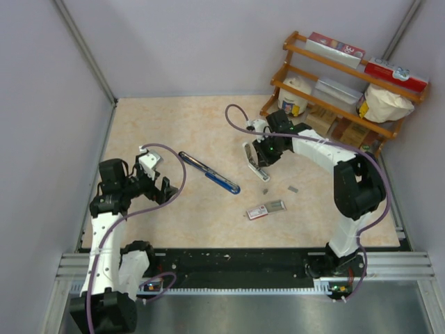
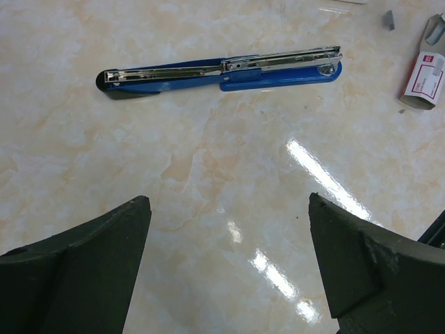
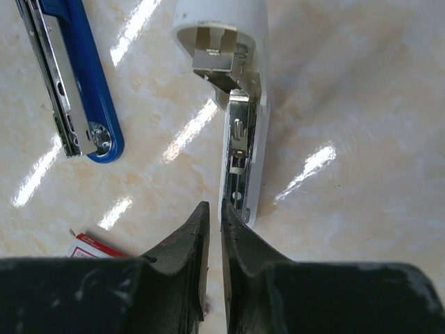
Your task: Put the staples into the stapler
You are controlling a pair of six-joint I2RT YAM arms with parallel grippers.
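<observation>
The white stapler [image 3: 259,156] stands swung open on the table, its metal magazine exposed in the right wrist view. Over it in the top view is my right gripper [image 1: 261,162], whose fingertips come close to the stapler's lower end in the right wrist view. Its fingers are drawn nearly together; only bare table shows through the narrow gap. A small grey staple strip [image 1: 265,191] lies on the table just past that end, also in the left wrist view [image 2: 389,19]. Another strip [image 1: 293,188] lies to its right. My left gripper is open and empty at the left.
A long blue stapler [image 1: 212,175] lies mid-table between the arms. The opened red-and-white staple box [image 1: 266,209] is in front of the white stapler. A wooden shelf [image 1: 341,66] with boxes and tubs fills the back right. Open table surrounds the left gripper.
</observation>
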